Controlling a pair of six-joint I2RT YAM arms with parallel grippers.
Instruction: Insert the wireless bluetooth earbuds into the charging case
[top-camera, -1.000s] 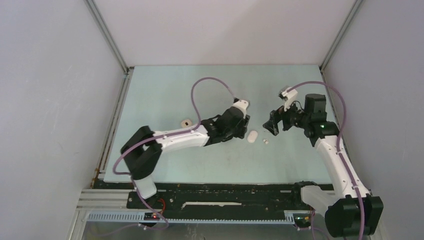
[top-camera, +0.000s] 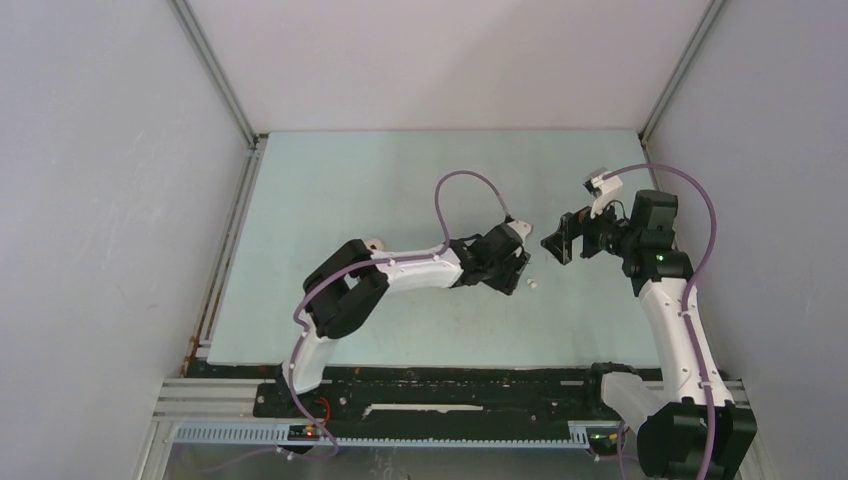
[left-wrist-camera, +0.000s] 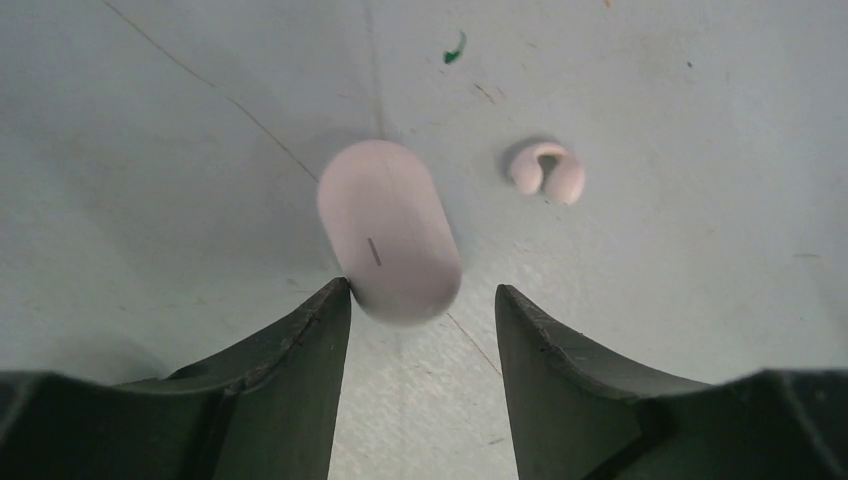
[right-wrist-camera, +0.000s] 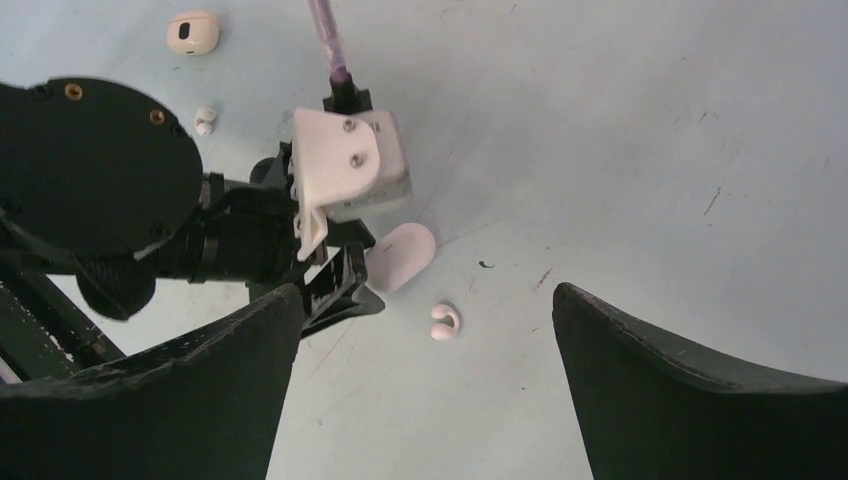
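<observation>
My left gripper is open just above a white rounded case (left-wrist-camera: 390, 225), its tips at the case's near end, nothing clearly held. A small white earbud lies to the right of that case in the left wrist view; it also shows in the right wrist view (right-wrist-camera: 445, 320). My right gripper stands open, raised to the right of the left arm in the top view (top-camera: 562, 240). A second white case (right-wrist-camera: 193, 32) with a small earbud piece (right-wrist-camera: 205, 120) lies farther left, partly hidden by the left arm from above.
The pale table (top-camera: 330, 180) is clear at the back and front left. The left arm reaches across the middle, close to the right gripper. A dark rail edge runs along the table's front.
My left gripper has moved right and toward the front, now over the white case that was uncovered a second ago. The right arm shifted slightly right.
</observation>
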